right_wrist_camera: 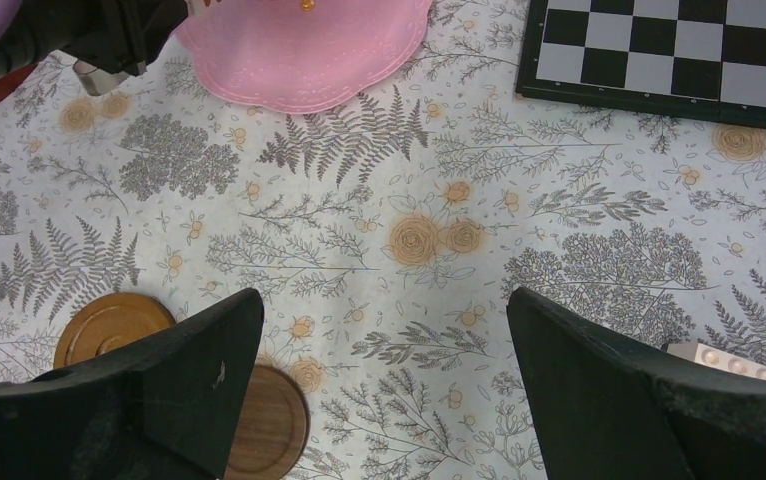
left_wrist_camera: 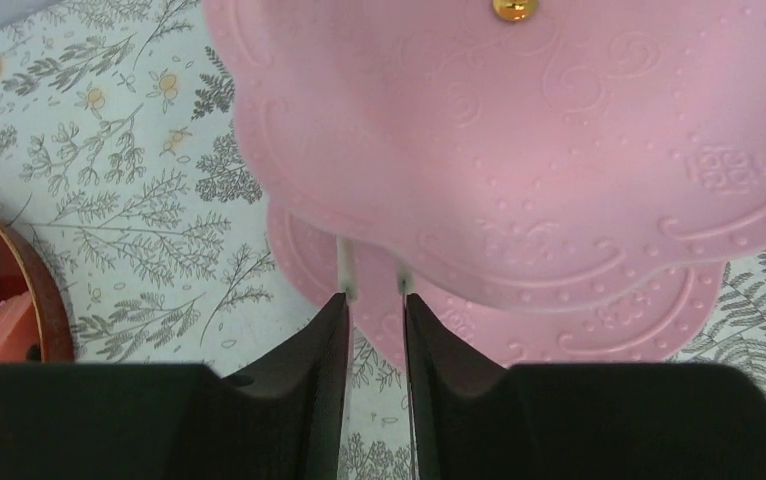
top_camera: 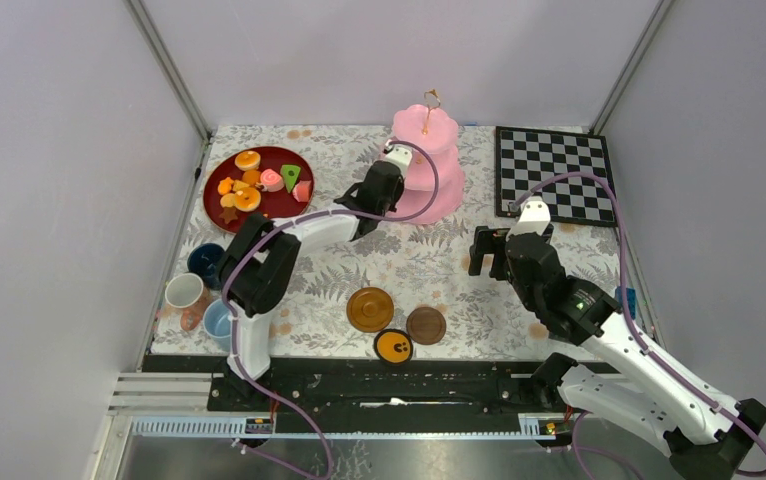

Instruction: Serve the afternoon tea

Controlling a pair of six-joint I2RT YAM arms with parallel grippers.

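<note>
The pink three-tier stand [top_camera: 427, 130] with a gold handle is at the back middle. On the left lies a dark red plate [top_camera: 280, 158] of toy pastries, fruit and biscuits. My left gripper is at the stand's left side, its fingertips by the edge of a tier. Its fingers are part open with a narrow gap, and I see a pair of thin metal tongs with white tips held there. In the top view the left arm hides its fingers. My right gripper stands wide open and empty over bare cloth, front right of the stand.
A chessboard [top_camera: 554, 172] lies at the back right. Brown round coasters [top_camera: 370, 309] and a bear-faced one [top_camera: 393, 346] lie at the front middle. Several cups, including a white one [top_camera: 185, 291], stand at the left edge. Mid-table cloth is clear.
</note>
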